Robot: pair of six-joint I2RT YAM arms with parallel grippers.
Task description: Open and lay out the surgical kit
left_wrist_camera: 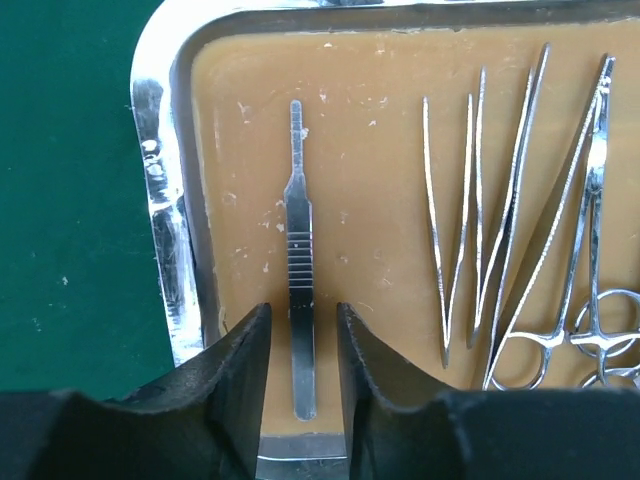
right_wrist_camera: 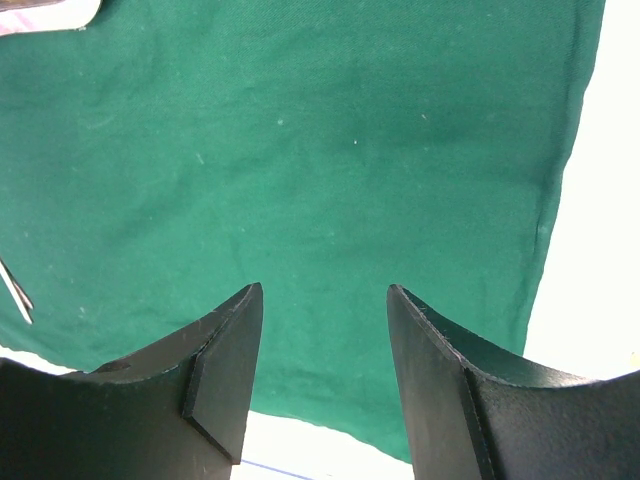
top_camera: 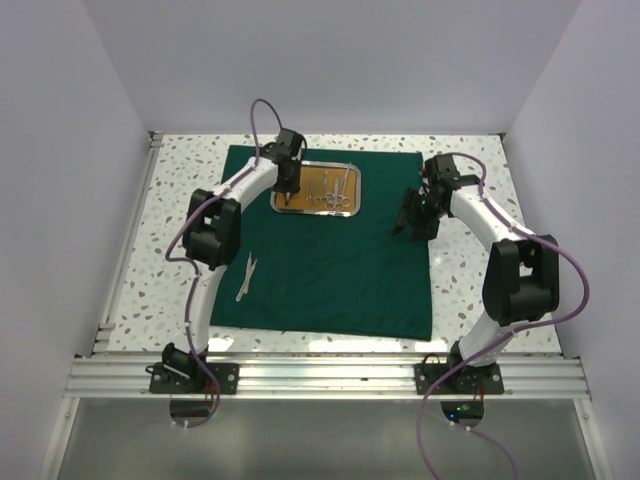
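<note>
A metal tray [top_camera: 358, 200] with a tan pad lies at the back of the green cloth. At its left side a scalpel handle [left_wrist_camera: 301, 255] rests on the pad. My left gripper is open above that handle, one finger on each side of its lower part and neither visibly touching it. Farther right in the tray are thin tweezers [left_wrist_camera: 462, 215] and scissor-like instruments [left_wrist_camera: 592, 215]. Two slender instruments [top_camera: 246, 278] lie on the cloth at the left. Over the cloth's right side my right gripper stands open, nothing between its fingers.
The green cloth [top_camera: 330, 270] is bare across its middle and front right. A speckled white table [top_camera: 140, 265] shows around it. In the right wrist view, the tray's corner [right_wrist_camera: 85, 12] appears at top left.
</note>
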